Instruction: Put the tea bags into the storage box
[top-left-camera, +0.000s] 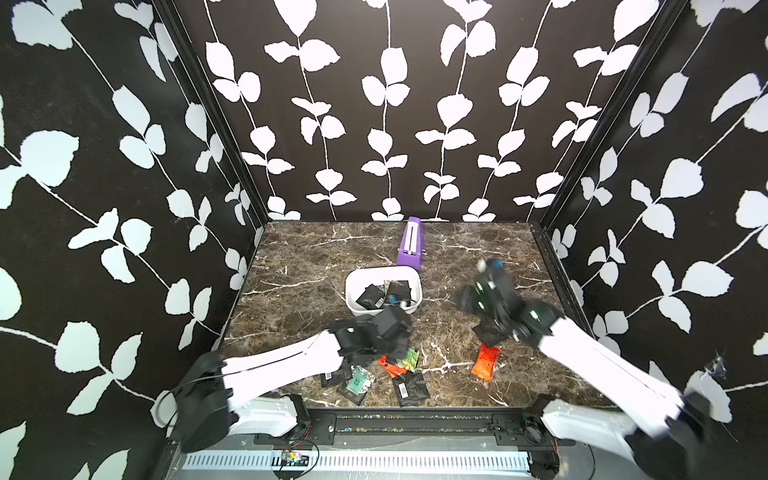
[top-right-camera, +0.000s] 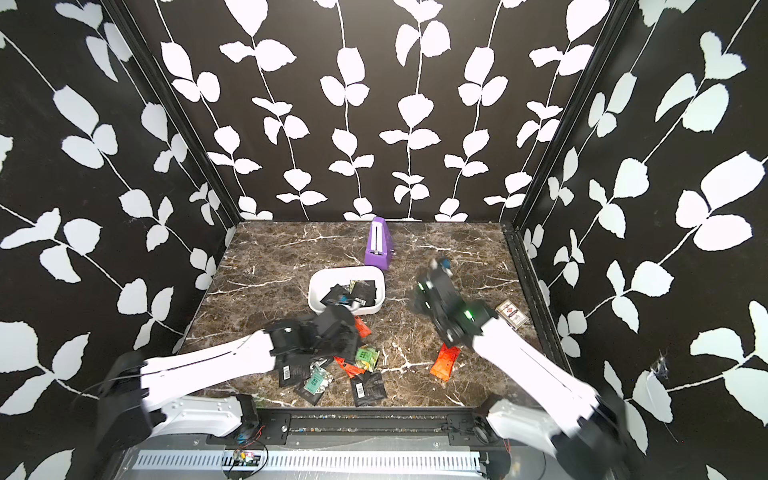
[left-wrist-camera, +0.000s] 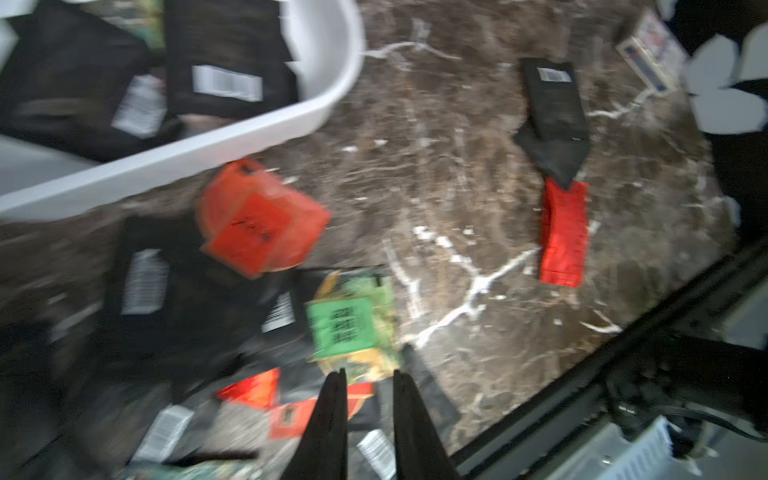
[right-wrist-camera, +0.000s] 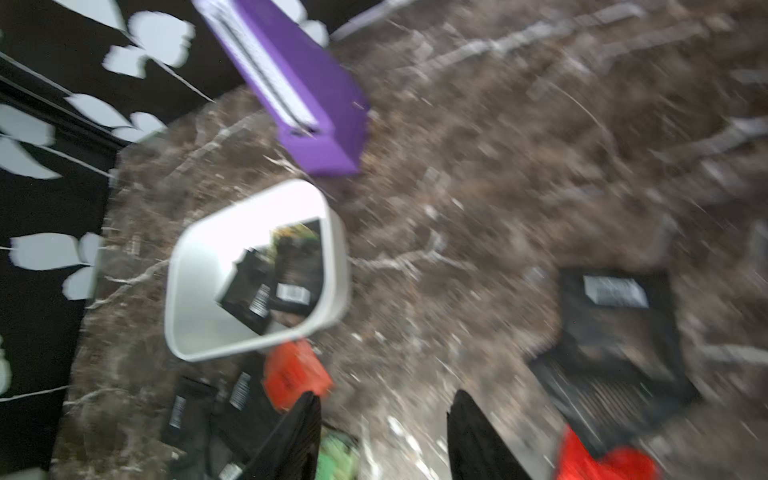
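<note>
The white storage box (top-left-camera: 352, 289) stands mid-table with several black tea bags (top-right-camera: 364, 289) lying inside. In front of it lie loose black packets (left-wrist-camera: 184, 320), an orange-red packet (left-wrist-camera: 260, 220) by the box wall, and a green-yellow one (left-wrist-camera: 344, 326). My left gripper hangs over this pile, fingers apart, gripping nothing that I can see. My right gripper is open and empty, above the table right of the box. On the right side a black packet (right-wrist-camera: 620, 352) overlaps a red packet (top-left-camera: 485, 361).
A purple metronome-like object (top-left-camera: 410, 244) stands behind the box. At the far right lies a small card box (top-right-camera: 512, 313). The table's back left and back right are free.
</note>
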